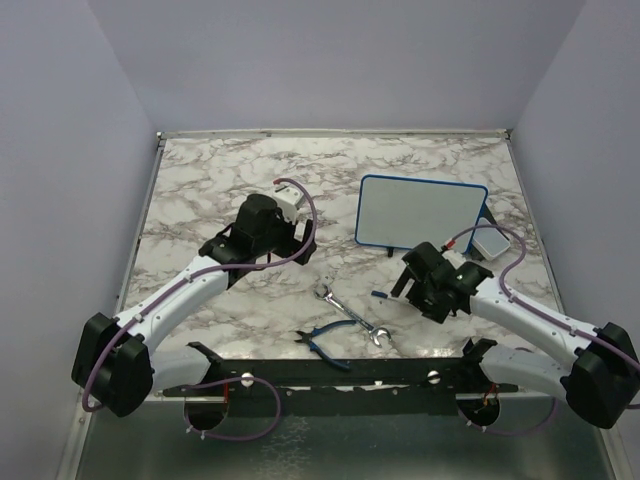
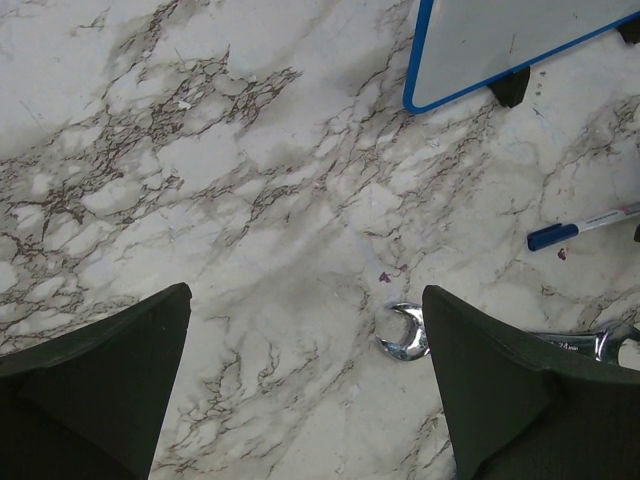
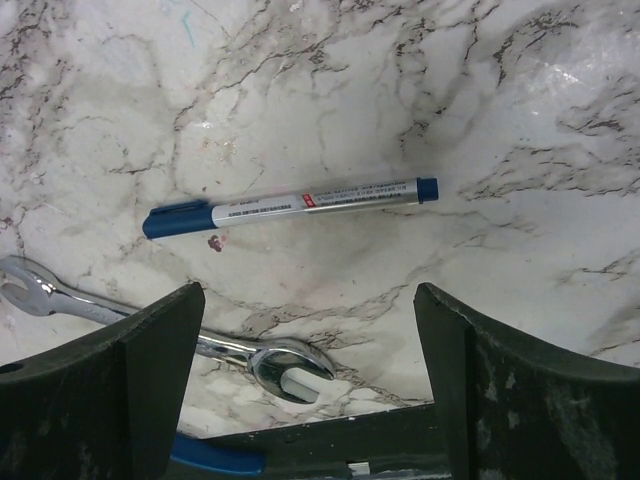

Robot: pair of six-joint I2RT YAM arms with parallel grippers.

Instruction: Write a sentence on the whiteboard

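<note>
The whiteboard [image 1: 420, 212], white with a blue frame, stands toward the back right; its lower left corner shows in the left wrist view. A blue-capped marker [image 3: 300, 205] lies flat on the marble table in front of it, cap on and pointing left. Over the table just nearer than the marker, my right gripper is open, nothing between its fingers; in the top view it hides most of the marker. My left gripper also stands open and empty, above bare marble left of the whiteboard.
A double-ended wrench [image 1: 352, 313] and blue-handled pliers [image 1: 325, 343] lie near the front edge. Beside the whiteboard's right end is a pale box-like item [image 1: 491, 242]. The table's back left is clear.
</note>
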